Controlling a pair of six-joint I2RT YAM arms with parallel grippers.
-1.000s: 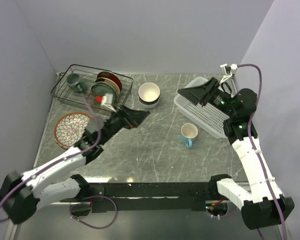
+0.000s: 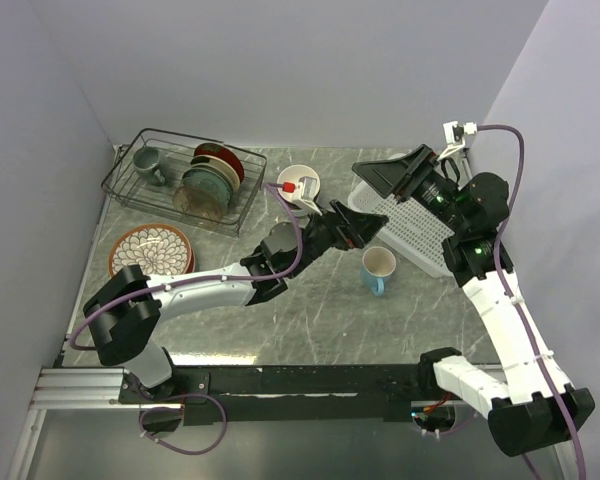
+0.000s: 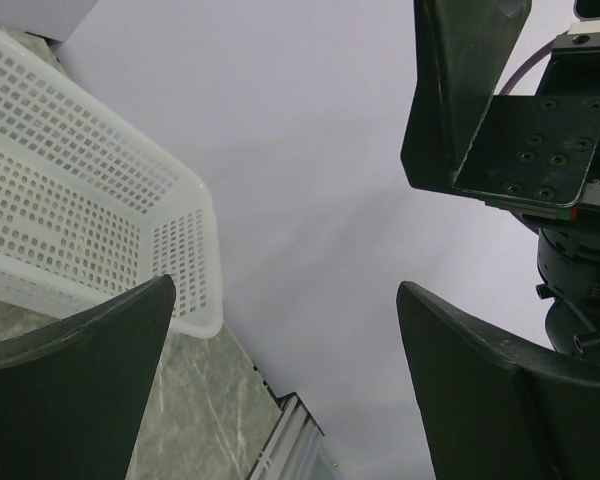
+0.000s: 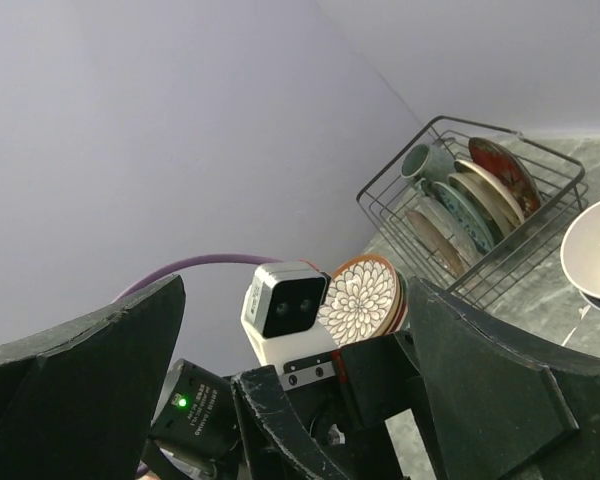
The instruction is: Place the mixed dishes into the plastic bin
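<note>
The white perforated plastic bin (image 2: 420, 228) is at the right of the table, its floor bare where it shows; part is hidden under the right arm. My left gripper (image 2: 365, 225) is open above the table by the bin's near-left edge, with nothing between its fingers in the left wrist view. Over the bin's far-left end hangs my right gripper (image 2: 392, 175), open and empty. A light blue mug (image 2: 378, 264) stands in front of the bin. Stacked bowls (image 2: 297, 178) sit at the back middle, partly covered by the left arm. Patterned plates (image 2: 150, 252) are piled at left.
A wire rack (image 2: 242, 208) at the back left holds a green mug (image 2: 150, 164) and several upright plates (image 2: 208, 187). In the right wrist view, the left arm's camera (image 4: 288, 303) is close in front. Front middle of the table is clear.
My left arm has swung rightward from near the rack, across the middle, toward the bin and mug, covering part of the bowls. The right arm has shifted only slightly. Dishes stay put.
</note>
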